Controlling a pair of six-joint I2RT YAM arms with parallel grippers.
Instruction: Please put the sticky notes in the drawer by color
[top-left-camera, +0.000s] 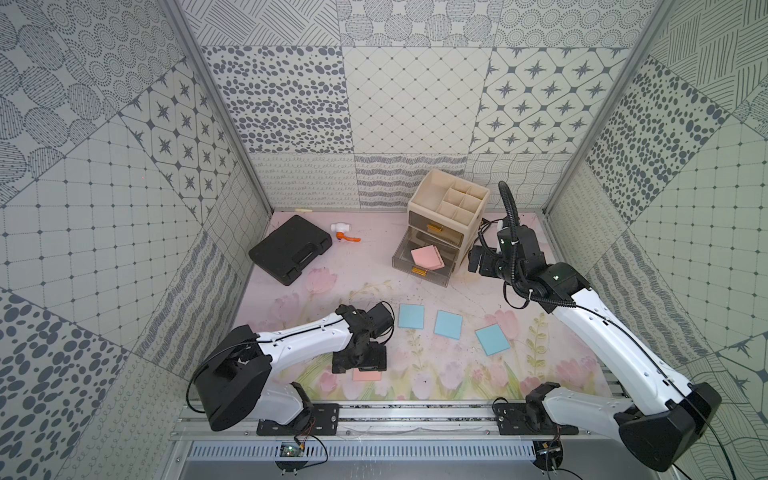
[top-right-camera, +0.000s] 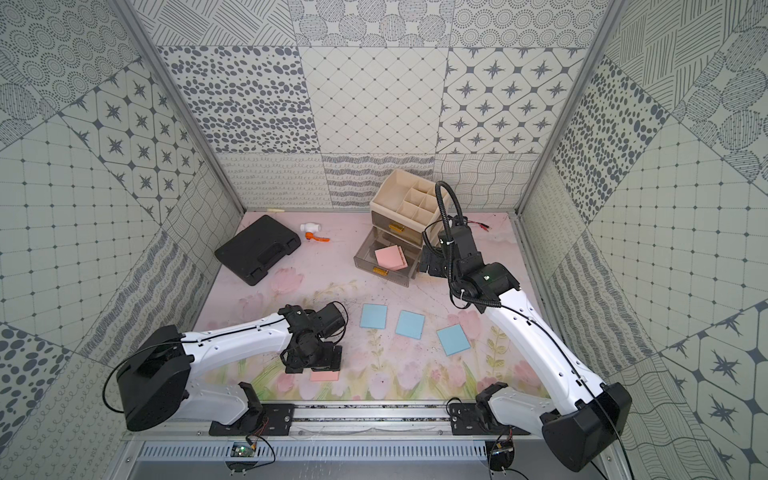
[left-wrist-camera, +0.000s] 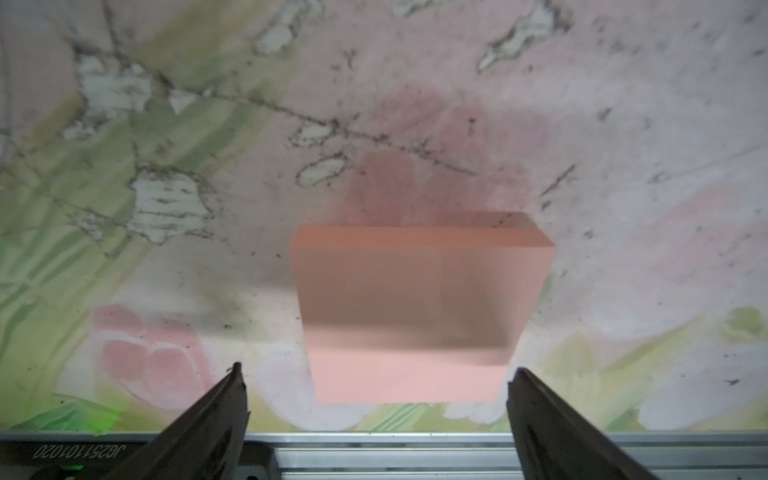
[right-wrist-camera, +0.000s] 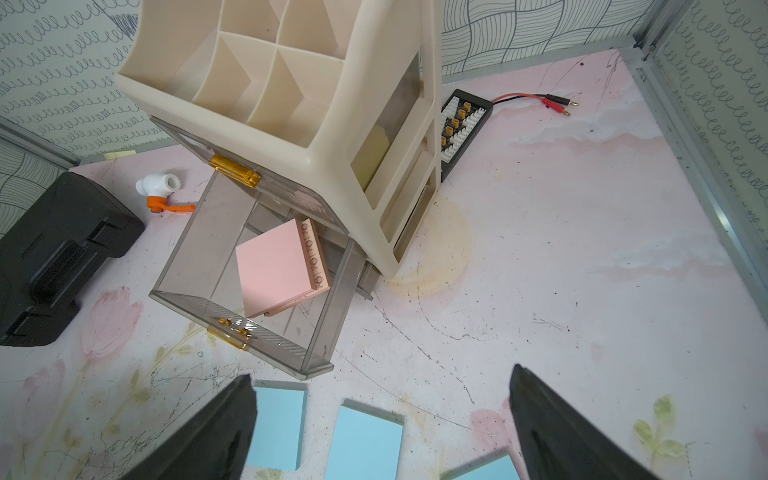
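A pink sticky note pad (left-wrist-camera: 412, 320) lies on the table near its front edge. My left gripper is over it, open, with a finger on each side of the pad and clear of it. In the cabinet's pulled-out lower drawer (right-wrist-camera: 320, 352), pink pads (right-wrist-camera: 276, 268) rest stacked, slightly askew. Three blue pads lie in a row in front of the cabinet: the left one (top-left-camera: 411, 316), the middle one (top-left-camera: 448, 324) and the right one (top-left-camera: 492, 339). My right gripper hangs open and empty, right of the drawer.
The beige cabinet (top-left-camera: 472, 228) stands at the back with its upper drawer (top-left-camera: 434, 226) shut. A black case (top-left-camera: 289, 249) and a white-and-orange item (top-left-camera: 344, 232) are at the back left. Behind the cabinet lies a small board (right-wrist-camera: 464, 124) with cables. Table space right of the cabinet is free.
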